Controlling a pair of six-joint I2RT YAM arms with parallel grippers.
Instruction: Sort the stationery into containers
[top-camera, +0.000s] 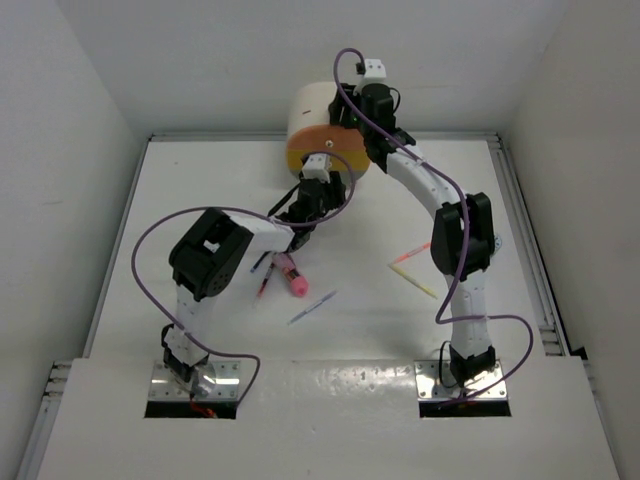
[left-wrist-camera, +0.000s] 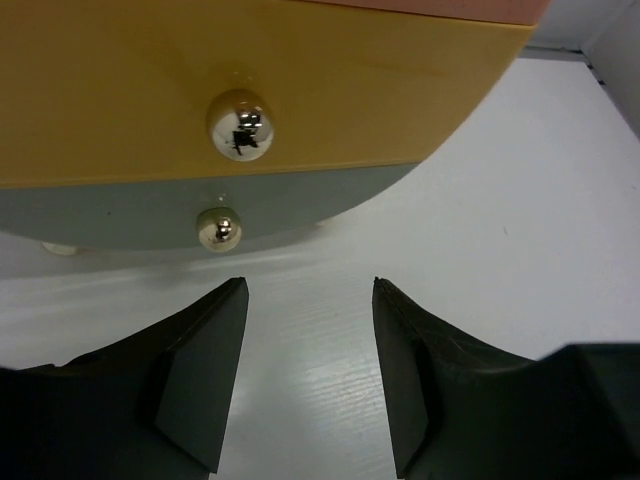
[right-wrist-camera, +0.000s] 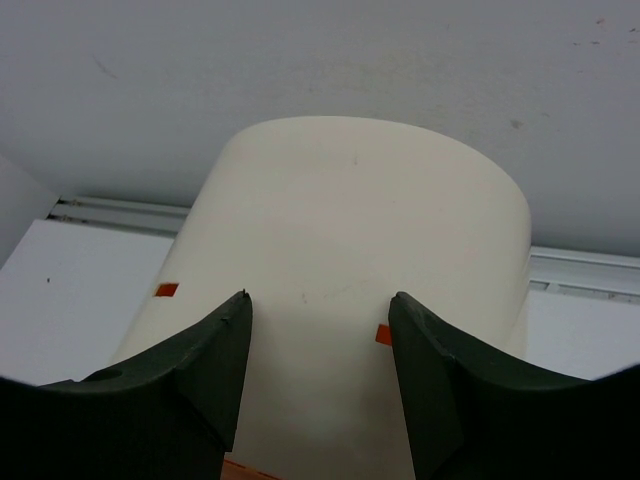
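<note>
A rounded drawer box (top-camera: 310, 105) stands at the back centre, with a white top, a pink upper drawer, a yellow drawer (left-wrist-camera: 370, 100) and a grey-green lowest drawer (left-wrist-camera: 120, 210), each front with a round knob. My left gripper is open in front of the two lower knobs, nothing between its fingers. My right gripper is open over the box's white top (right-wrist-camera: 350, 190). A pink case (top-camera: 294, 280), pens (top-camera: 312, 307) and yellow and red sticks (top-camera: 413, 280) lie on the table.
The left part of the table (top-camera: 170, 190) and the middle front are mostly clear. Walls and metal rails border the table at the back and sides. Something small at the far right is mostly behind my right arm.
</note>
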